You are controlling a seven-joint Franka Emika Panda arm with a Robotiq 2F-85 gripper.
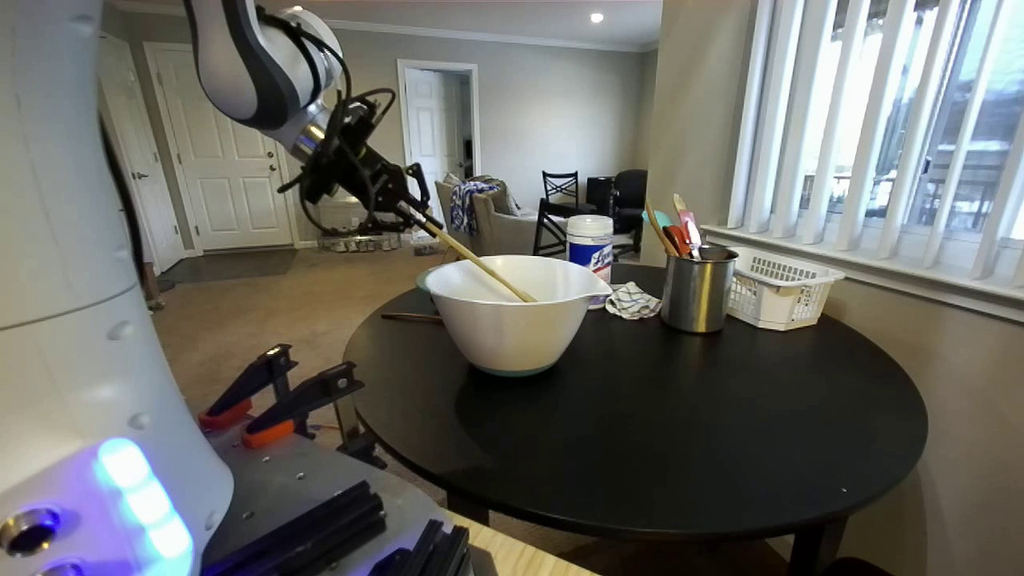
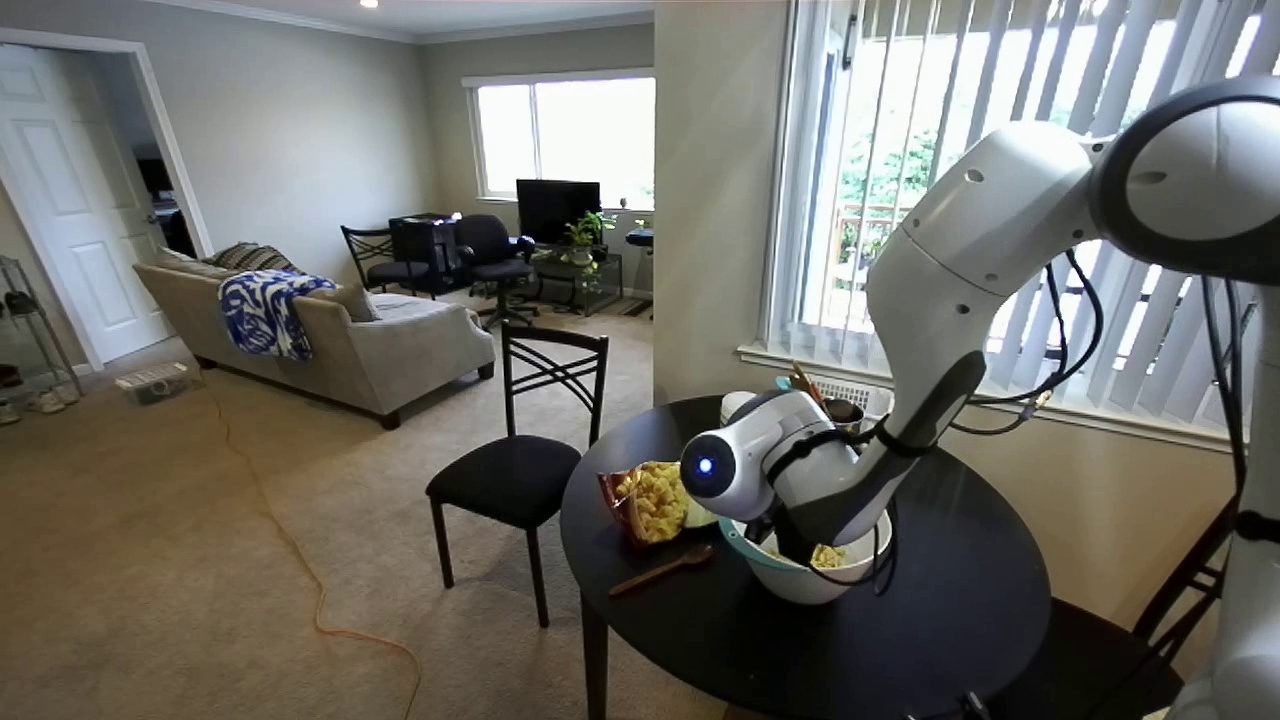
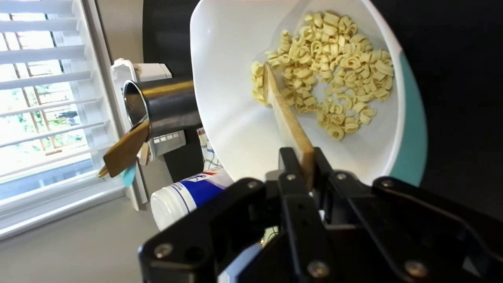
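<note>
My gripper is shut on a wooden utensil (image 3: 292, 122), its handle between the black fingers. The utensil slants down into a white mixing bowl (image 1: 509, 326), its far end among pale ring-shaped pasta pieces (image 3: 339, 70). A few pieces sit on the far side of that end, apart from the main heap. In the first exterior view the gripper (image 1: 414, 210) hangs above and left of the bowl rim, with the utensil (image 1: 480, 266) crossing the opening. The arm hides most of the utensil in the second exterior view.
Behind the bowl stand a wipes canister (image 1: 590, 245), a folded cloth (image 1: 633, 302), a steel utensil pot (image 1: 698, 293) and a white basket (image 1: 782, 288). An open bag of yellow food (image 2: 657, 502) and a wooden spoon (image 2: 660, 570) lie beside the bowl. The table's near right is clear.
</note>
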